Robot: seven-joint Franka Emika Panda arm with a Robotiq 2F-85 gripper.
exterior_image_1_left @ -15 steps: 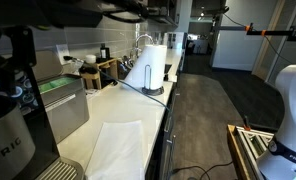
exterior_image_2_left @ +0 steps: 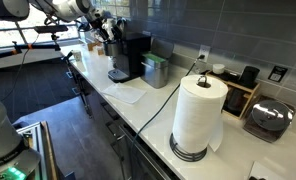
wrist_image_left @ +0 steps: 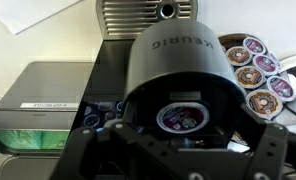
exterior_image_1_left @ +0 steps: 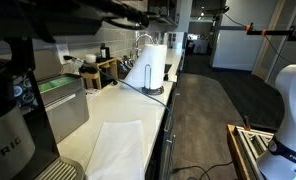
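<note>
In the wrist view a coffee machine marked KEURIG has its rounded grey head [wrist_image_left: 183, 55] raised. A pod [wrist_image_left: 183, 118] with a dark red label shows in the dark opening below the head. My gripper is open, its dark fingers [wrist_image_left: 250, 128] apart on either side of that opening, with nothing visibly held. Exterior view 1 shows part of the silver head [exterior_image_1_left: 8, 145] at the lower left, with the dark gripper close above it. Far off in exterior view 2, the arm [exterior_image_2_left: 73, 22] reaches over to the machine [exterior_image_2_left: 130, 55]; contact cannot be made out there.
Several pods [wrist_image_left: 258, 75] sit in a holder beside the machine. A metal bin with green sides [exterior_image_1_left: 63, 105] stands next to it. A white sheet [exterior_image_1_left: 120, 145] lies on the counter, and a paper towel roll [exterior_image_2_left: 200, 115] stands farther along.
In exterior view 1 the arm has come down a little, and the dark gripper parts sit lower beside the silver head. The counter items have not moved.
</note>
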